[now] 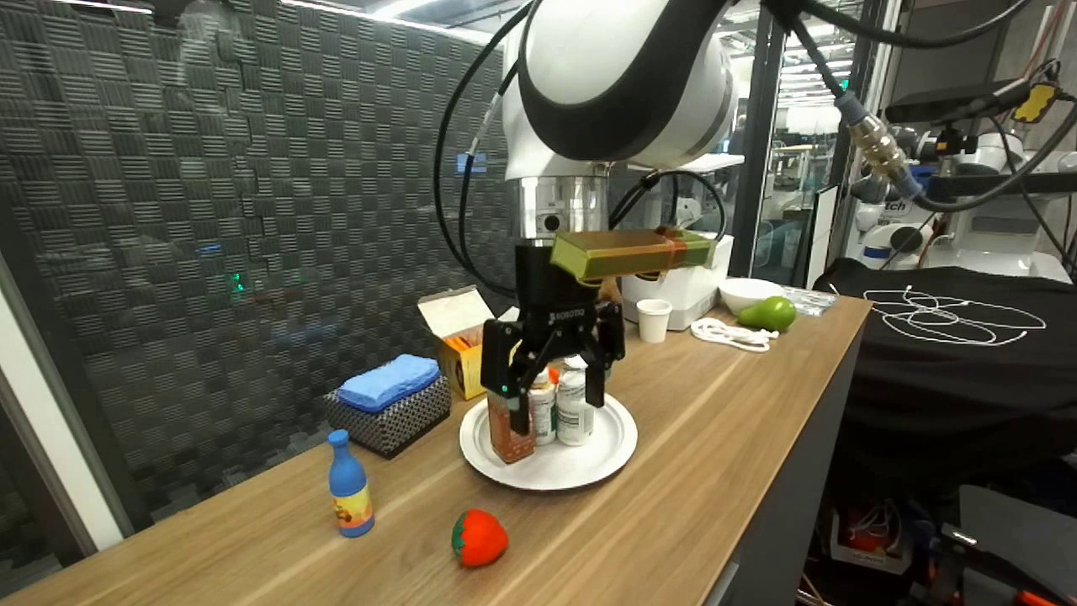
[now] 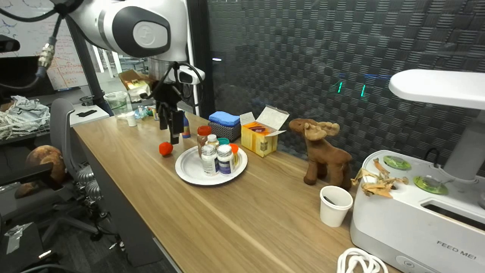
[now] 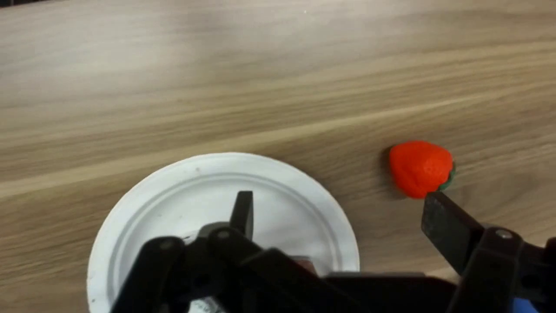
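Note:
My gripper (image 1: 561, 416) is open with nothing between its fingers. In the wrist view its two fingers (image 3: 449, 229) stand wide apart, one over the white plate (image 3: 333, 219) and the other below the red strawberry (image 3: 420, 168). That toy strawberry, with a green leaf end, lies on the bare wood beside the plate. Several bottles crowd the plate: a red-capped spice jar (image 2: 203, 139), white pill bottles (image 2: 225, 160) and others behind. From exterior view 1 the gripper blocks the jar's top. A blue bottle (image 1: 348, 485) stands upright left of the strawberry.
Along the wall are a woven basket with a blue cloth (image 1: 389, 382), an open yellow box (image 2: 259, 137) and a brown plush moose (image 2: 323, 152). A paper cup (image 2: 335, 205) stands near the white appliance (image 2: 409, 227). The counter's front strip is clear.

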